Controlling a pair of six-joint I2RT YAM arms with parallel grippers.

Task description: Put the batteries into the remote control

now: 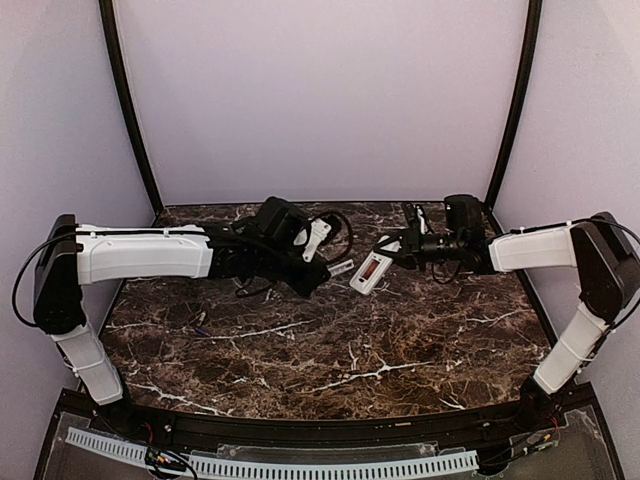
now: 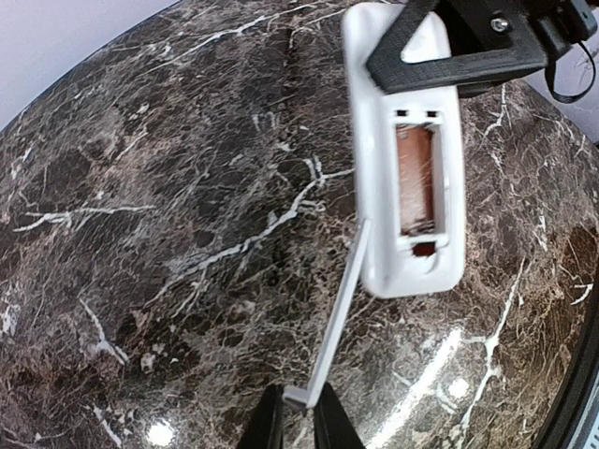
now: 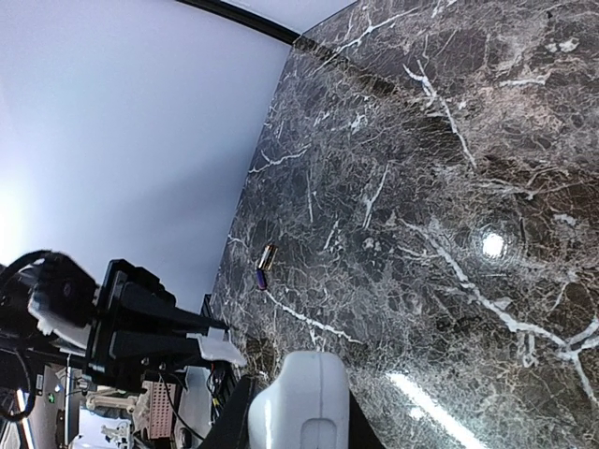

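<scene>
My right gripper (image 1: 405,250) is shut on the white remote (image 1: 370,270), whose battery compartment (image 2: 414,178) is open, red-brown inside, with no battery visible in it. My left gripper is shut on a thin white strip, the battery cover (image 2: 339,309), which stands just left of the remote; its far end appears near the remote's side. In the right wrist view the remote (image 3: 298,412) fills the space between the fingers. Two batteries (image 3: 266,257) lie on the table at the left, one coppery, one dark purple.
The dark marble table (image 1: 350,370) is mostly clear, with free room in front of both arms. Pale walls and black frame edges border it at the back and sides.
</scene>
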